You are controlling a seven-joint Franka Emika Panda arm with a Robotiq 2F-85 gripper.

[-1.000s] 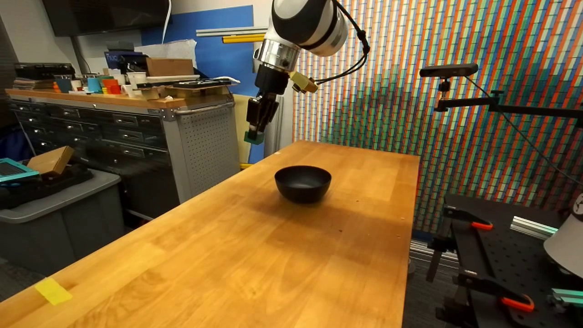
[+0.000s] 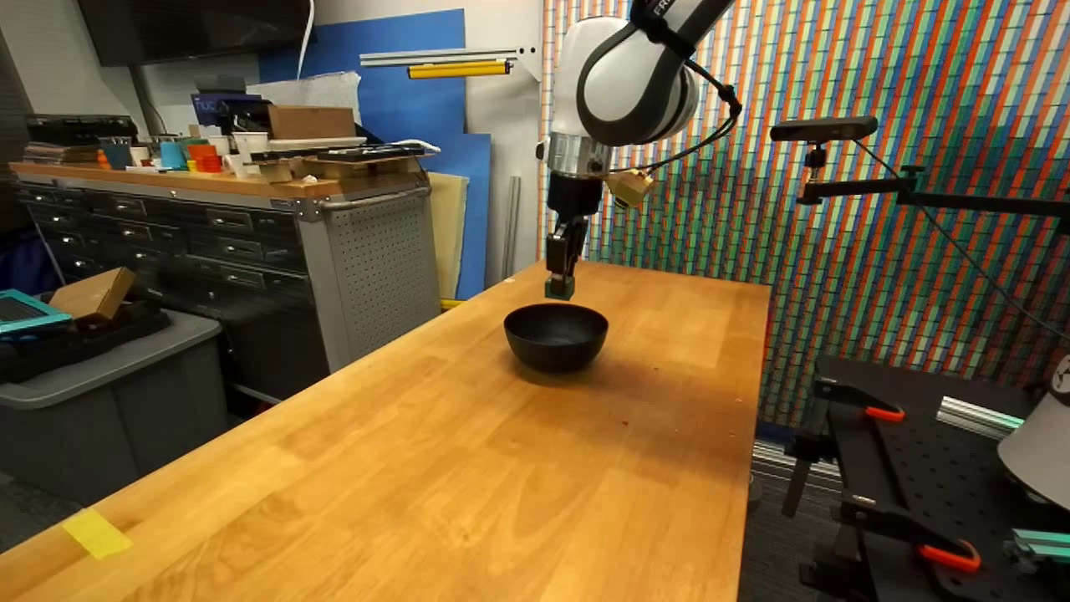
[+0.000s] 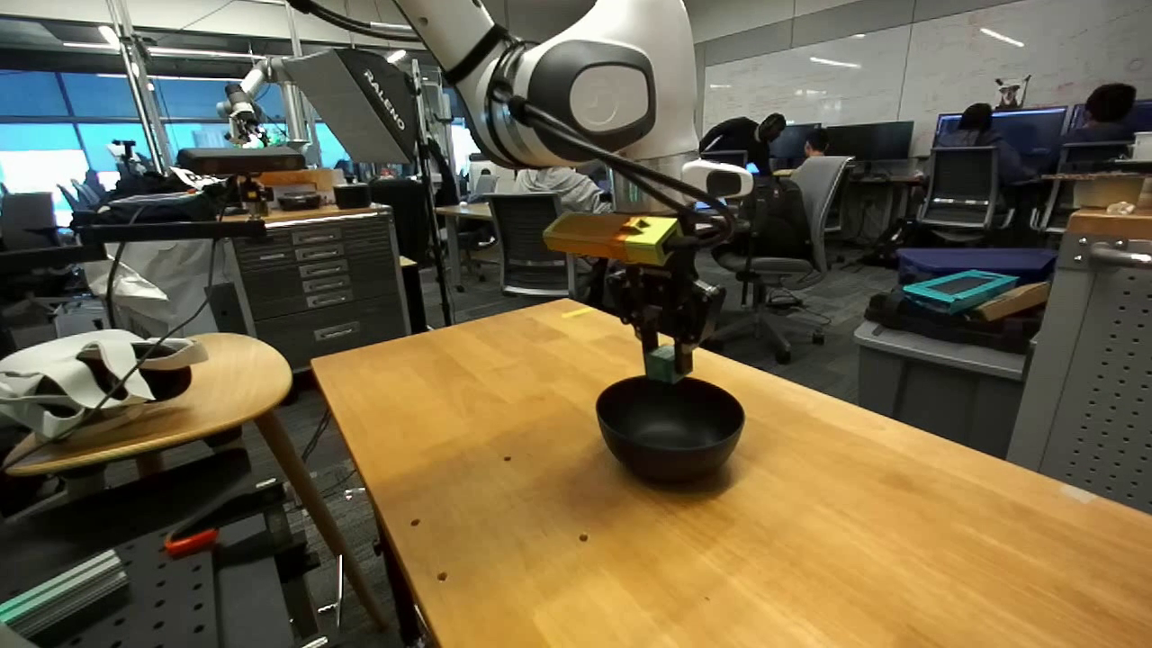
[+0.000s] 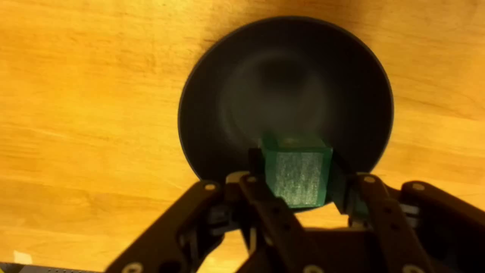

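Note:
A green cube (image 4: 299,175) with a paler face is pinched between the two fingertips of my gripper (image 3: 669,362). In exterior view 1 the same cube (image 2: 559,289) hangs just above the black bowl (image 2: 556,339), near its far side. The bowl (image 3: 670,430) stands upright on the wooden table, and from the wrist its inside (image 4: 277,91) looks empty where it shows. The cube and fingers cover the bowl's lower rim in the wrist view.
The wooden table (image 2: 471,441) is clear around the bowl. Yellow tape (image 2: 97,533) sticks to its near left corner. A camera on an arm (image 2: 824,130) stands beyond the table's right edge, and a drawer cabinet (image 2: 241,251) is at the left.
My gripper has moved right and down with the green cube, from left of the bowl to above it. The arm has swung from tilted to nearly vertical. The bowl has stayed put.

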